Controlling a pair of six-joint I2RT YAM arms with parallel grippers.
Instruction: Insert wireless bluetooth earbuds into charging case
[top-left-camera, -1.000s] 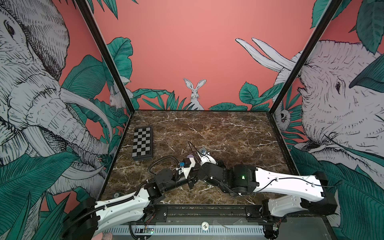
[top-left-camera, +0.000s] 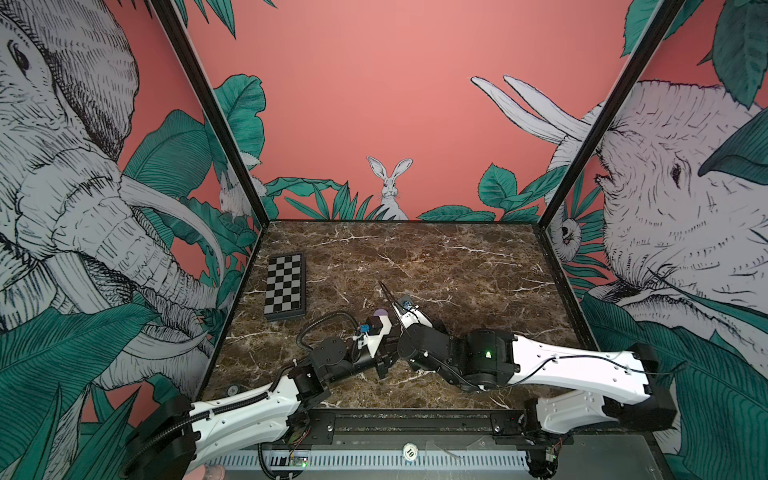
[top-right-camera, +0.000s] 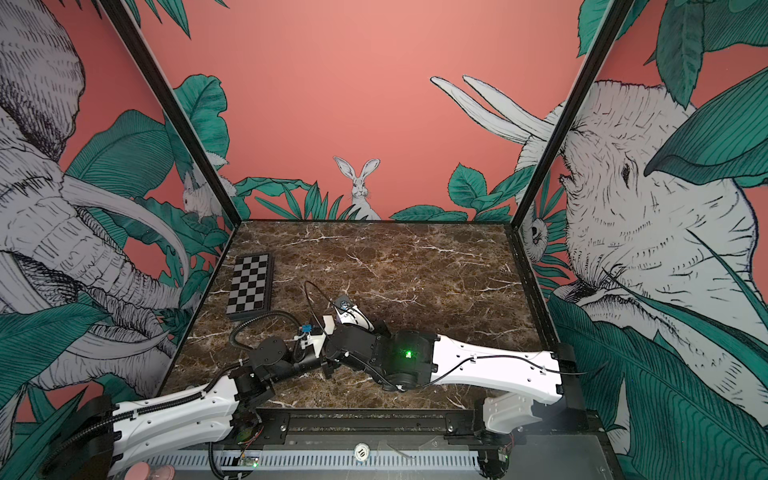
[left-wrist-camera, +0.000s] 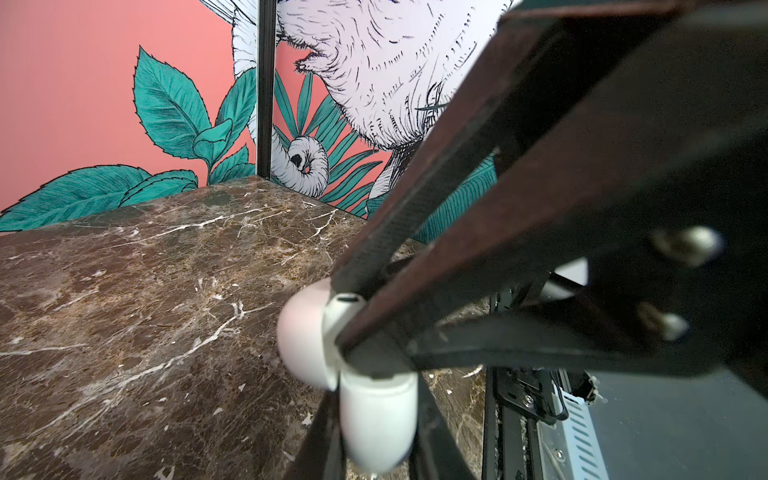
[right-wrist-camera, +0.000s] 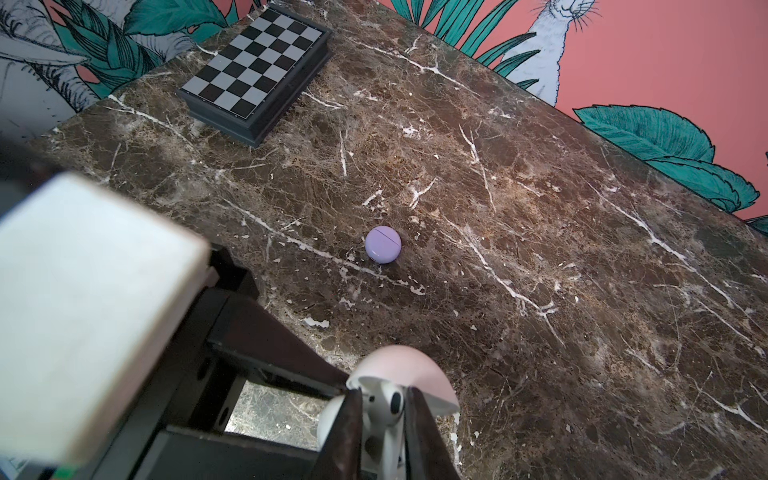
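The white charging case (left-wrist-camera: 378, 420) with its lid raised is in my left gripper, shut on it low in the left wrist view. My right gripper is shut, its tips against the open case at the lid and top. Whether anything thin sits between them is hidden. The two grippers meet over the front middle of the table.
A checkered board box (right-wrist-camera: 252, 68) lies at the left of the table. A small round lilac object (right-wrist-camera: 383, 245) lies beyond the grippers. The back and right of the table are clear.
The right gripper and its cable have shifted very slightly in the top left view; the left arm looks still.
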